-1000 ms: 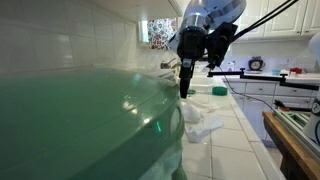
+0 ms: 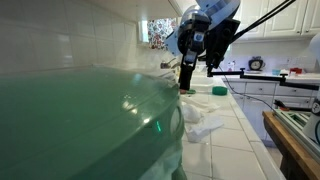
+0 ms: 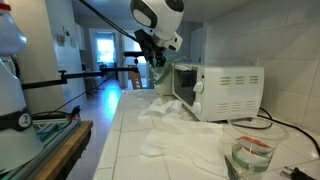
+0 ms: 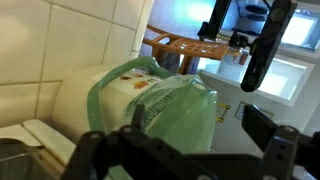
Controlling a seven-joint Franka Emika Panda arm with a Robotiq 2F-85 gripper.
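A translucent pale green thing, apparently a plastic bag [image 4: 180, 118], lies loosely over a pale object with orange markings in the wrist view. The same green surface [image 2: 95, 125] fills much of exterior view 1, close to the camera. In exterior view 2 only a small part of the green thing [image 3: 170, 79] shows behind the microwave. My gripper [image 2: 198, 78] points down by the green thing's far upper edge. Its fingers look spread in exterior view 1, and I see nothing held between them. Whether a finger touches the green edge is unclear.
A white microwave [image 3: 222, 92] stands on the tiled counter near the wall. White cloths [image 3: 185, 145] lie in front of it, beside a clear container with a green band low down [image 3: 252, 152]. A wooden edge [image 2: 292, 145] borders the right side in exterior view 1.
My gripper has turned and shifted slightly to the right in exterior view 1. The green thing looks much the same.
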